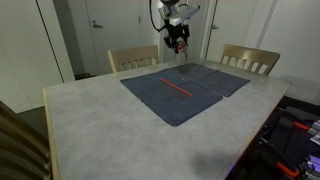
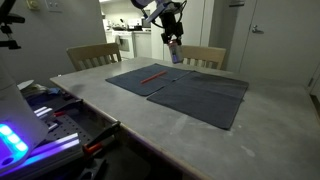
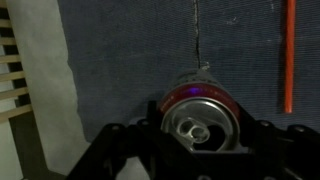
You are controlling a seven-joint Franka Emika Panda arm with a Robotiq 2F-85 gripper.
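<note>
A can (image 3: 200,122) with a silver top and a reddish rim sits upright between the fingers of my gripper in the wrist view. Toward the back of the table, my gripper (image 1: 181,43) is part open around the can (image 1: 182,52) in exterior view 1. The same can (image 2: 175,53) shows below the arm in exterior view 2. Its base is above the cloth. A dark grey cloth (image 1: 190,105) covers the middle of the table, and a thin red-orange stick (image 1: 175,88) lies on it.
The white table (image 1: 100,130) is bare toward the left and front. Wooden chairs (image 1: 135,57) stand along its back edge, and another chair (image 1: 250,60) is at the front left in exterior view 1. A cabinet-like black stand (image 2: 75,145) is near the front left in exterior view 2.
</note>
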